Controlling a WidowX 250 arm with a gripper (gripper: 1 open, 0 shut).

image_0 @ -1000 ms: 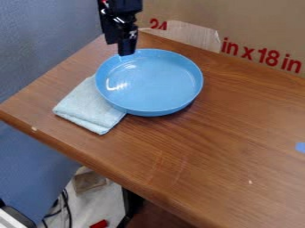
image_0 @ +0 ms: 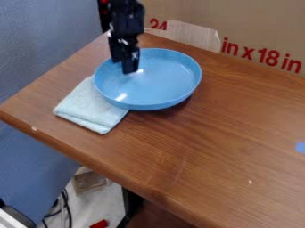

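Observation:
A blue round plate point(image_0: 159, 82) lies on the wooden table, partly over a pale folded cloth point(image_0: 86, 111) at its lower left. My black gripper point(image_0: 128, 64) reaches down from the top onto the plate's back-left rim. Whether its fingers are closed on the rim cannot be told from this view.
The wooden table point(image_0: 226, 151) is clear on the right and front, apart from a small blue patch point(image_0: 299, 147) at the right. A cardboard sheet with red print stands along the back. The table's left edge drops to the floor, where cables lie.
My gripper has come down from above onto the plate's back-left rim, and the plate has shifted very slightly.

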